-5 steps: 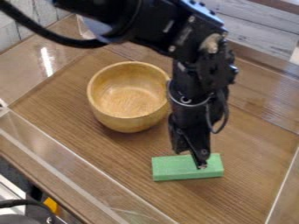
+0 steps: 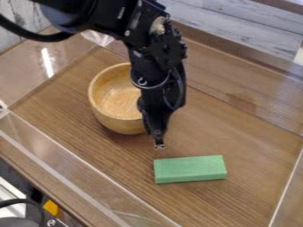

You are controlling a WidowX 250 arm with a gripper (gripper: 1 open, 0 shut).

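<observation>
The black gripper [image 2: 159,137] hangs at the centre of the view, in front of the right side of a wooden bowl [image 2: 116,99], partly covering it. Its fingers look shut, with nothing visible between them. A green rectangular block [image 2: 190,168] lies on the wooden table below and to the right of the gripper, apart from it.
The wooden tabletop [image 2: 236,115] is clear on the right. Clear edging runs along the near left and right sides. A white slatted wall [image 2: 249,22] stands behind, and cables and a small yellow item sit off the table at lower left.
The arm has moved left and up, away from the green block to in front of the bowl. The block and the bowl have stayed in place.
</observation>
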